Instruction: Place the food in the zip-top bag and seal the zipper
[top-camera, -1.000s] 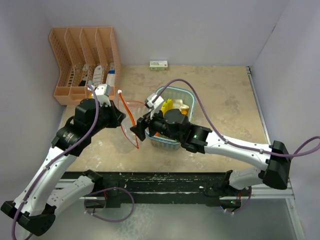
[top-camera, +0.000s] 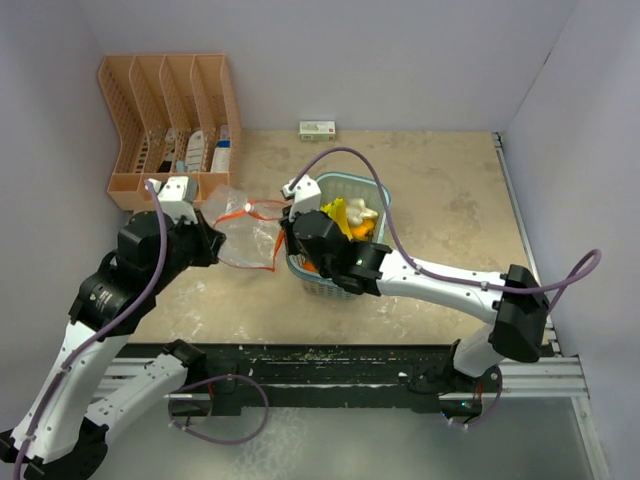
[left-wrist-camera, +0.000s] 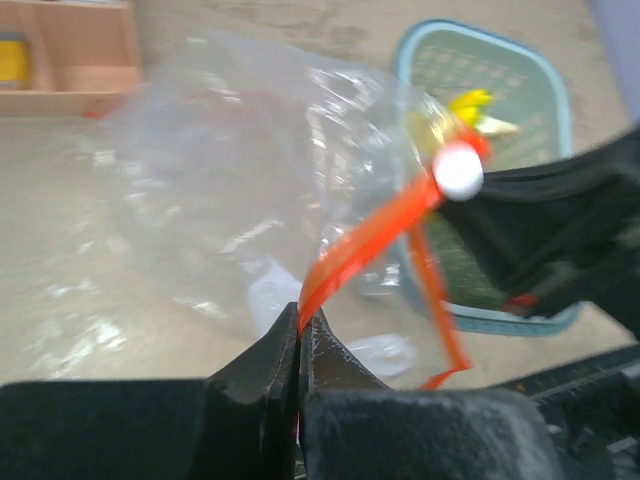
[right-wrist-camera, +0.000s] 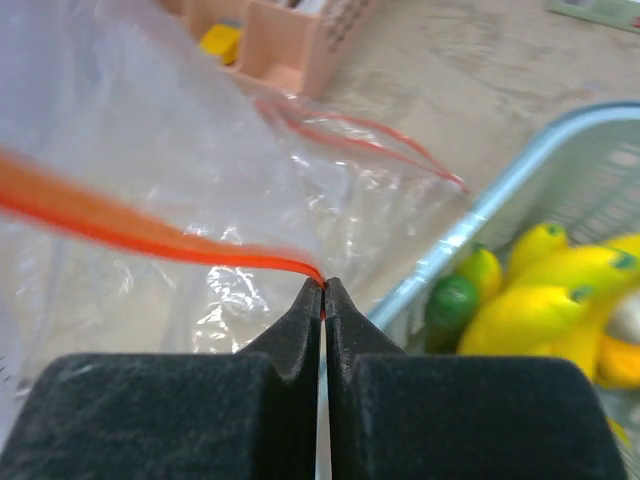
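Note:
The clear zip top bag (top-camera: 236, 241) with its orange rim hangs between my two grippers, its mouth pulled apart, and no food shows inside. On one side of the rim, my left gripper is shut on the orange strip. Opposite, my right gripper is shut on another part of the orange edge. A round white slider (left-wrist-camera: 459, 171) sits on the rim near the right arm. The food lies in a pale blue basket (left-wrist-camera: 562, 105): yellow bananas (right-wrist-camera: 550, 300), a dark green piece (right-wrist-camera: 452, 308), and orange and white pieces, partly hidden by the right arm.
A peach divided rack (top-camera: 122, 188) stands at the back left with several items in it. A small green and white box (top-camera: 317, 130) lies by the back wall. Right of the basket the table (top-camera: 450, 220) is clear.
My left gripper has moved left. The right gripper moved right and away from me. The bag's mouth has spread from narrow to wide.

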